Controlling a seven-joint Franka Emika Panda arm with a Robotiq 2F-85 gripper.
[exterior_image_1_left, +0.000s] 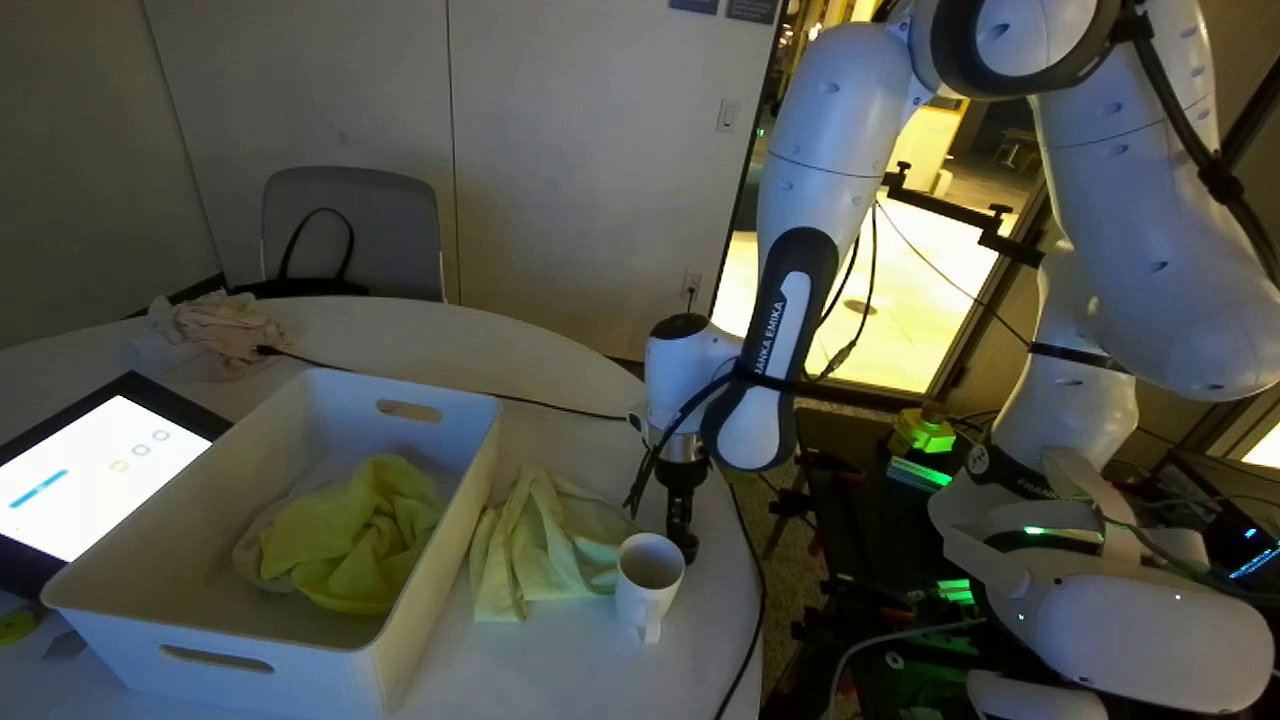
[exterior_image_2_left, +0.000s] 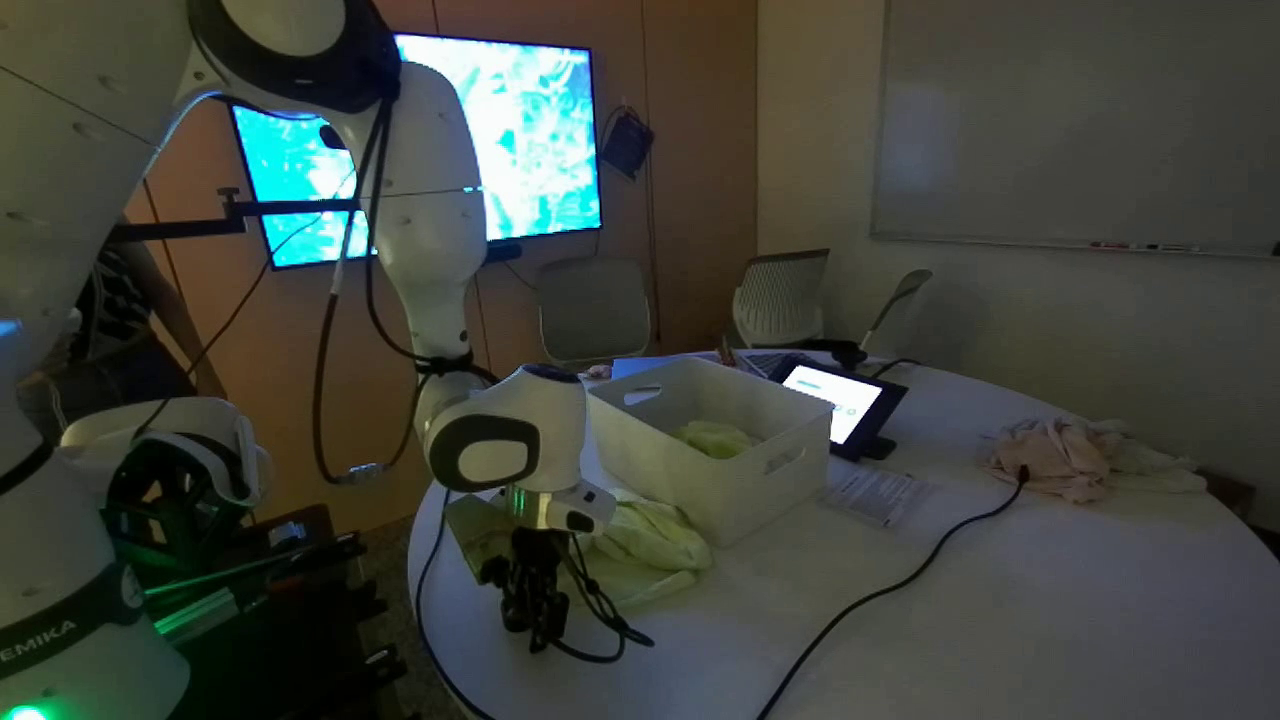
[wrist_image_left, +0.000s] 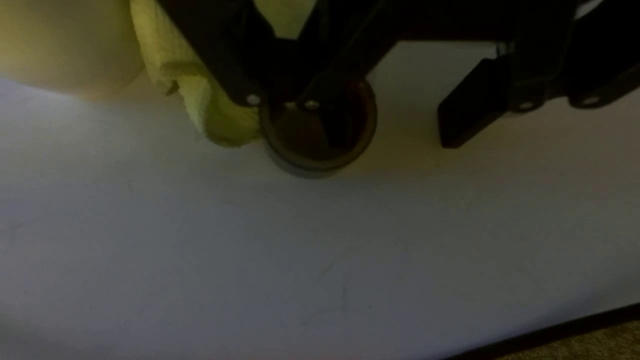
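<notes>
A white mug stands upright on the table, its handle toward the exterior view 1 camera. My gripper is at the mug, fingers apart with a clear gap. In the wrist view one dark finger overlaps the mug's mouth, while the other finger is outside the rim to the right. Whether the first finger reaches inside the mug I cannot tell. Beside the mug lies a pale yellow-green cloth. Another yellow cloth rests in the white box. The mug is not discernible in exterior view 2.
A lit tablet sits left of the box, and a pinkish cloth lies at the table's far left. A black cable crosses the tabletop. The table edge is close by. Open table shows in exterior view 2.
</notes>
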